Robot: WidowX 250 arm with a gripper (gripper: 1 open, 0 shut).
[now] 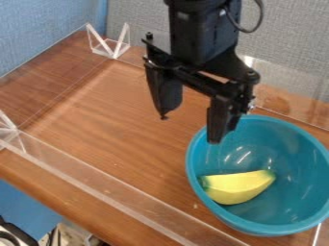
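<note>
My black gripper (193, 117) hangs from the top of the view over the wooden table, its two fingers spread apart with nothing visible between them. The right finger hangs just above the back left rim of a teal bowl (280, 213). Inside the bowl a yellow banana-like object (237, 186) lies toward the front left.
The wooden table (103, 135) is clear in the middle and left. A clear acrylic brace (107, 41) stands at the back left, and another at the left edge. Grey padded walls border the back, with a clear barrier along the front.
</note>
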